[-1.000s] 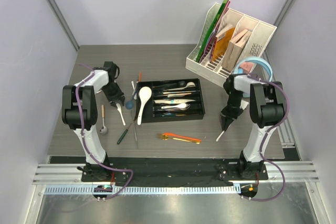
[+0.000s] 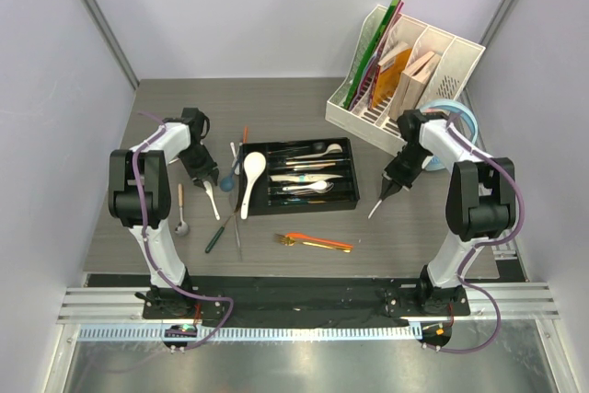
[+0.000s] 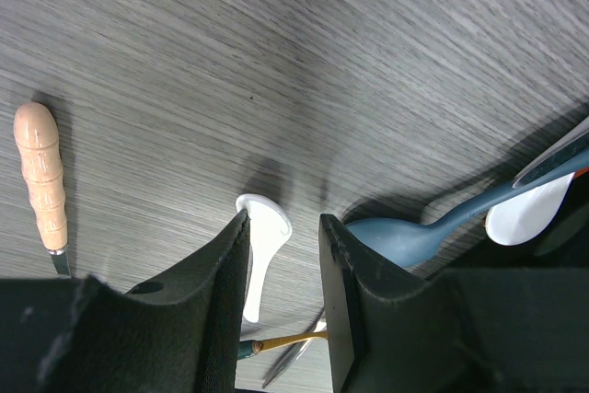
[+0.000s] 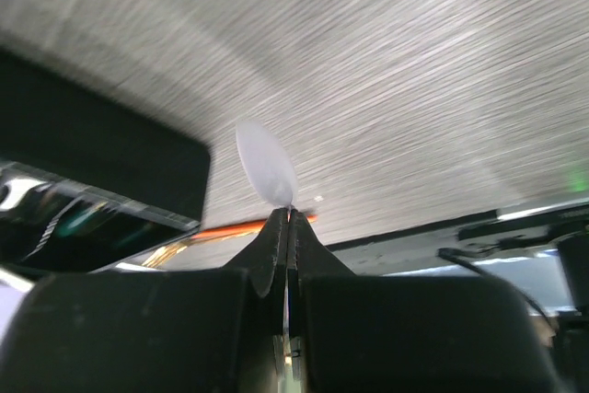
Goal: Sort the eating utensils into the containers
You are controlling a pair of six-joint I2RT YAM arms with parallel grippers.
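At the table's middle lies the black divided tray [image 2: 299, 208], holding several utensils in its compartments. My right gripper [image 2: 390, 192] hangs to the right of the tray, shut on a thin white utensil; in the right wrist view the blurred white tip of that white utensil [image 4: 265, 161] sticks out beyond the fingers. On the left, my left gripper is open above the table with nothing between its fingers. Below it a white spoon [image 3: 265, 250] lies on the table. A blue spoon [image 3: 405, 238] rests to its right, beside the tray.
Front of the tray lie an orange utensil [image 2: 317, 239] and golden forks [image 2: 293, 241]. A wooden-handled ladle [image 2: 181, 213] lies far left, a green-handled utensil [image 2: 217, 236] left of the tray. A white file rack [image 2: 350, 124] stands at the back right.
My right gripper has moved toward the back and slightly left, carrying the white utensil up from nearer the front edge. The left arm has stayed still.
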